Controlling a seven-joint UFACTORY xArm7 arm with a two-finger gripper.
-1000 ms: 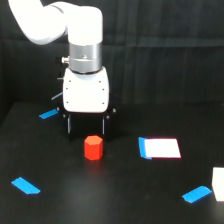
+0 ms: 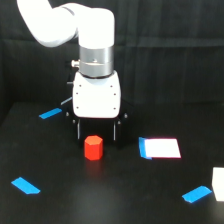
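A red hexagonal block [image 2: 93, 148] rests on the dark table, left of the middle of the camera view. Just above it in the picture, my white gripper [image 2: 96, 133] points down with its two thin dark fingers spread wide, one toward each side. The fingers stand open, and no contact with the block shows. How far the fingertips are from the block in depth is hard to tell.
A white card with red and blue edges [image 2: 162, 148] lies to the right. Blue tape strips mark the table at front left [image 2: 26, 186], front right [image 2: 197, 194] and back left [image 2: 50, 113]. A white piece [image 2: 218, 183] sits at the right edge.
My gripper has moved to the right and slightly lower in the picture, nearer the block. Its fingers are still apart, and the red block has not moved.
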